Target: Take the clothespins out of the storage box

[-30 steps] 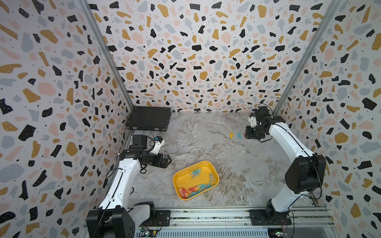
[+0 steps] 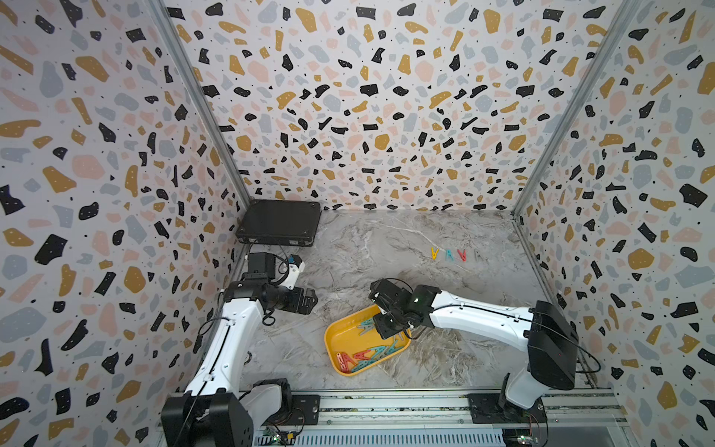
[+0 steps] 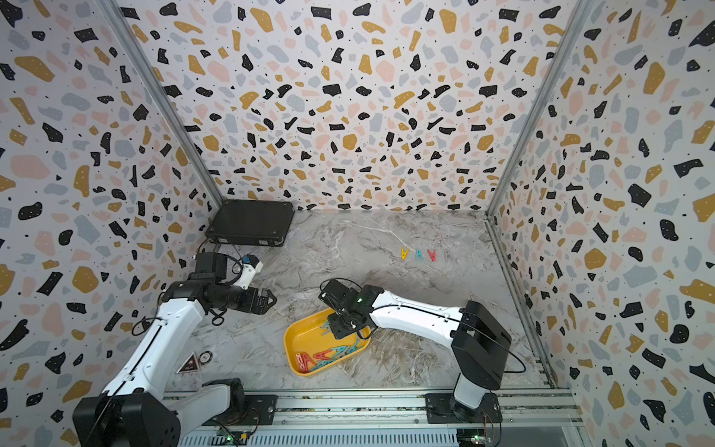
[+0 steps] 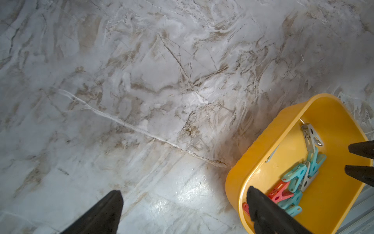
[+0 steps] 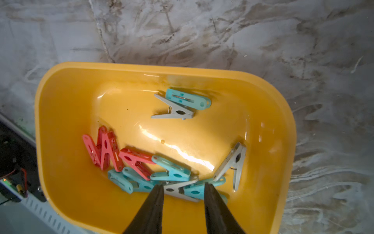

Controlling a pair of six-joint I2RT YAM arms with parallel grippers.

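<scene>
The yellow storage box (image 5: 163, 70) stands near the table's front. Inside it, in the right wrist view, a teal clothespin (image 5: 188, 99) and a grey clothespin (image 5: 175, 109) lie by the far wall. Red clothespins (image 5: 102, 148) are at the left, teal and grey ones bunch along the near side, and another grey clothespin (image 5: 233, 163) leans at the right end. Over the box hangs my right gripper, open and empty. Left of the box, above bare table, my left gripper is also open with nothing between its fingers.
At the back right, a yellow clothespin (image 2: 434, 253), a blue one (image 2: 449, 254), a red one (image 2: 461, 254) and a grey one (image 2: 477, 254) lie in a row. A black case (image 2: 280, 222) fills the back left corner. The table's middle is clear.
My right arm has swung from the clothespin row at the back right, forward and leftward to above the box. The red clothespin in the row is now uncovered. My left arm has barely moved.
</scene>
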